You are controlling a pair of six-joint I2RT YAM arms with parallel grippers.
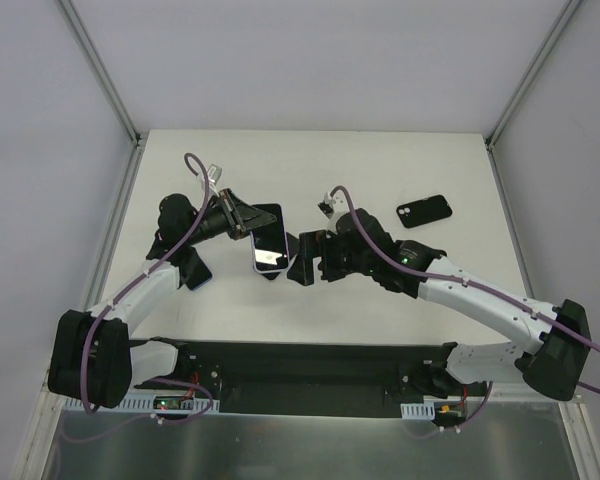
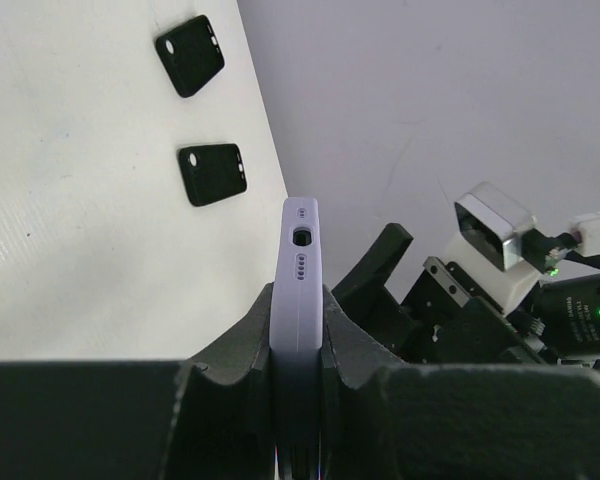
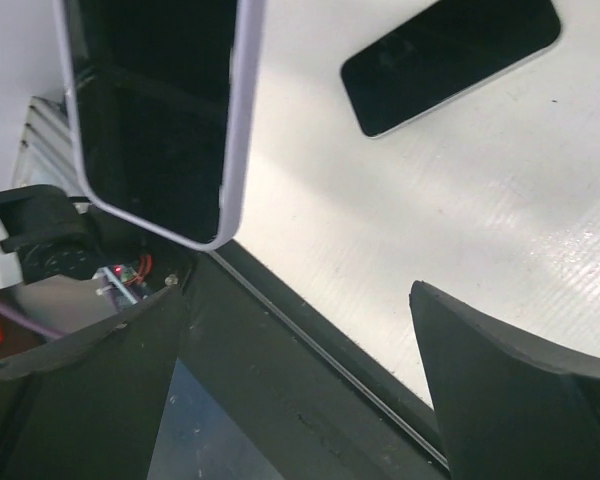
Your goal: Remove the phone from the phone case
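Observation:
A phone with a dark screen, in a lilac case, hangs upright above the table. My left gripper is shut on its upper end, the case edge-on between the fingers in the left wrist view. In the top view my right gripper is close to the phone's lower right side. Its fingers stand wide apart with nothing between them in the right wrist view, where the cased phone's lower corner appears up and to the left. Whether they touch the case cannot be told.
Another phone lies on the table beyond the held one. One more dark phone lies under the left arm. Two black cases rest at the right of the table; the right arm hides one from above. The table's back is clear.

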